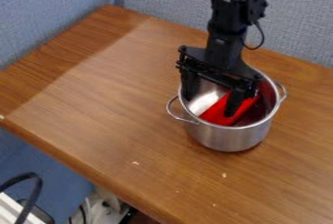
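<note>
A steel pot (232, 136) with two loop handles sits on the wooden table, right of centre. A red object (224, 111) lies inside it, partly hidden by the black gripper (208, 93), which is over and within the pot's rim with its fingers apart. I see nothing clearly held between them.
The wooden table (97, 101) is clear to the left and front of the pot. Grey-blue padded walls stand behind and to the left. A dark cable and pale equipment lie below the table's near left edge.
</note>
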